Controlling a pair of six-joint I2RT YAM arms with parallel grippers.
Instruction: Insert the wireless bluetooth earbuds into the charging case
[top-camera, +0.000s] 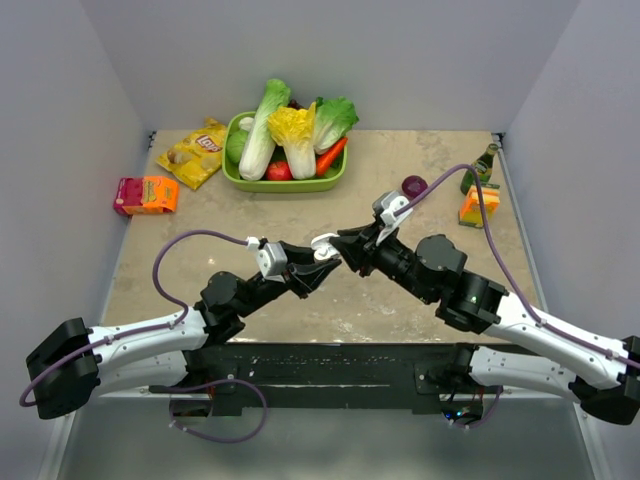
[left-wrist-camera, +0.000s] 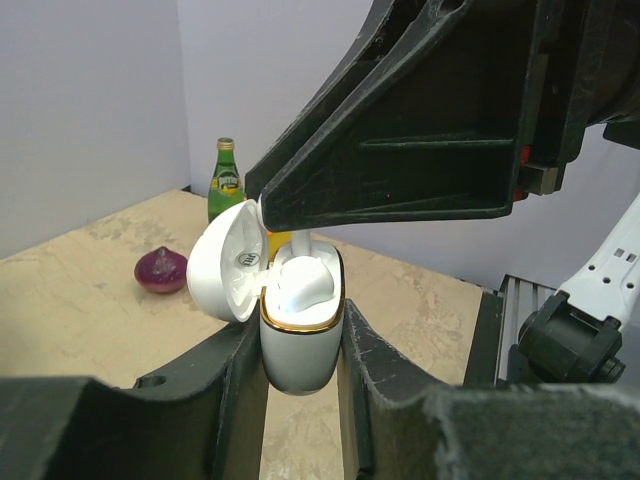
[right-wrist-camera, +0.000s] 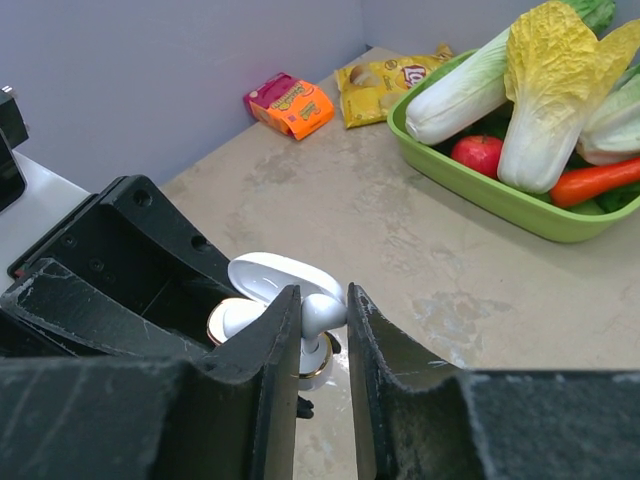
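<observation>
The open white charging case (left-wrist-camera: 300, 350) is held upright in my left gripper, its lid (left-wrist-camera: 215, 262) tilted back to the left and a gold rim round its mouth. A white earbud is between the fingertips of my right gripper, directly over the case mouth, its stem reaching down into it in the left wrist view. How deep it sits is hidden by the fingers. In the top view both grippers meet near the middle of the table.
A green basket (top-camera: 245, 180) of vegetables stands at the back, with snack packs (top-camera: 145, 195) to its left. An onion (top-camera: 414, 186), a bottle (top-camera: 480, 165) and a carton (top-camera: 475, 206) are at the right. The table between is clear.
</observation>
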